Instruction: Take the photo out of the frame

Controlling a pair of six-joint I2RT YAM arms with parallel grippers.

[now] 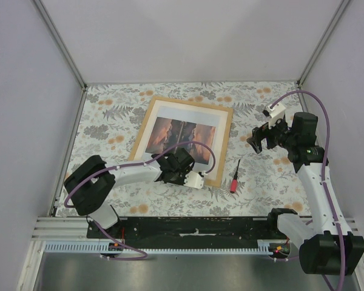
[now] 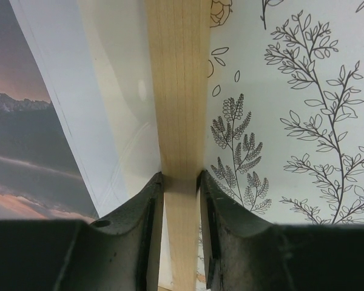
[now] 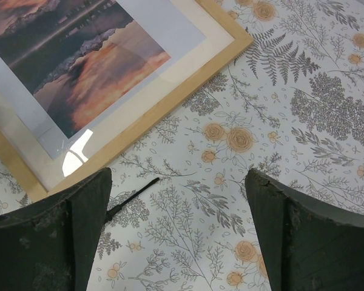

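A light wooden picture frame [image 1: 227, 140] lies flat on the table. Inside it, a photo [image 1: 181, 139] of an orange and dark landscape has a pale border around it. In the left wrist view, one wooden bar of the frame [image 2: 179, 91] runs between the fingers of my left gripper, a fingertip close against each side. Whether they press on it cannot be told. The photo [image 2: 30, 151] lies to the left of that bar. My right gripper stands wide open above bare tabletop, to the right of the frame, with nothing between its fingers.
A screwdriver with a red handle [image 1: 233, 186] lies right of the frame; its dark shaft [image 3: 133, 197] shows beside the right gripper's left finger. The flower-patterned tabletop [image 1: 273, 182] is clear at the right. Grey walls [image 1: 36, 121] enclose the sides and back.
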